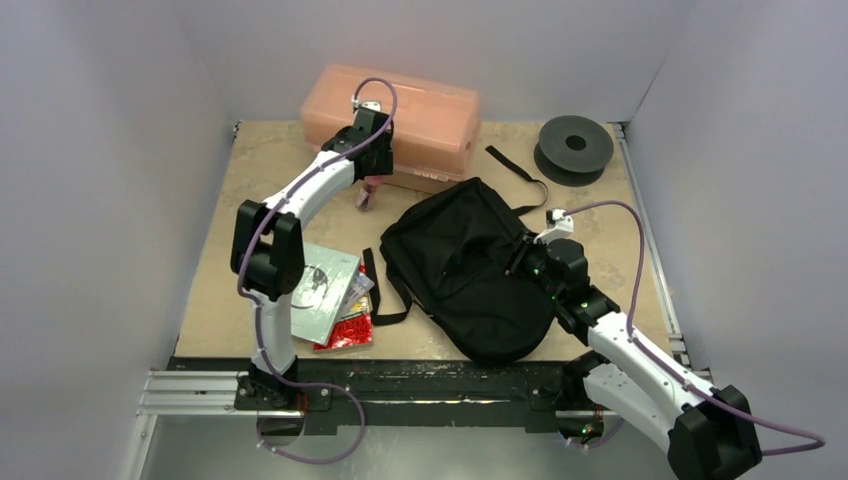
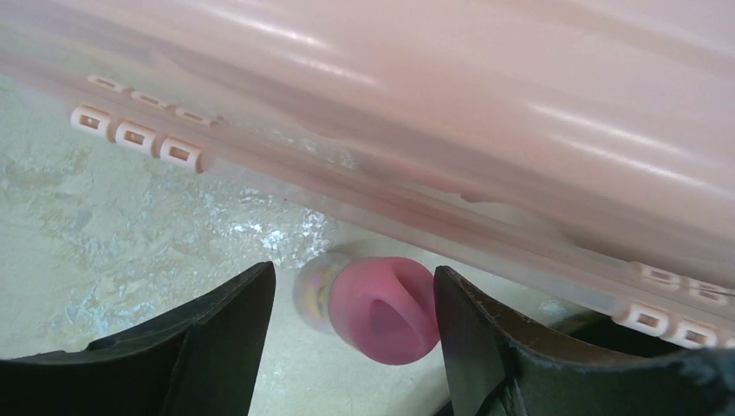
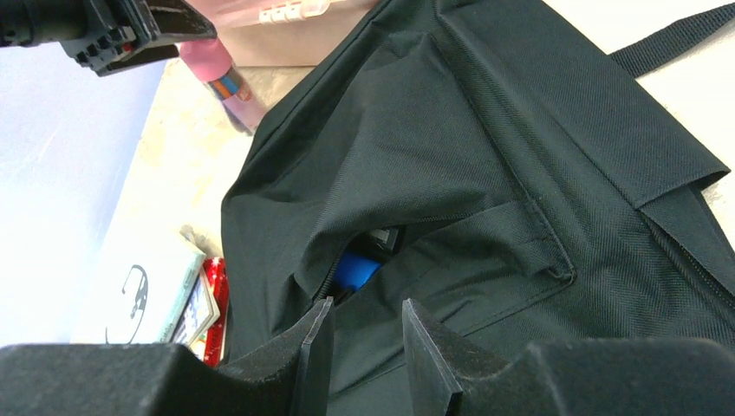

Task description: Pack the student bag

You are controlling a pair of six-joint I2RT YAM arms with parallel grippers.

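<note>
A clear bottle with a pink cap (image 2: 381, 312) stands on the table in front of the pink case (image 1: 400, 115). My left gripper is part open over it, its fingers on either side of the cap and the right one nearest. Whether they touch the cap cannot be told. The black bag (image 1: 470, 270) lies on the table, its opening facing my right gripper. That gripper is part open above the bag with nothing between its fingers. Inside the opening a blue item (image 3: 354, 270) shows, mostly hidden by fabric.
Left of the bag lie a grey-green book (image 1: 322, 290), a red packet (image 1: 345, 332) and small colourful items. A black spool (image 1: 573, 150) sits at the back right. Bag straps (image 1: 515, 162) stretch over the table. Bare table lies at the far left.
</note>
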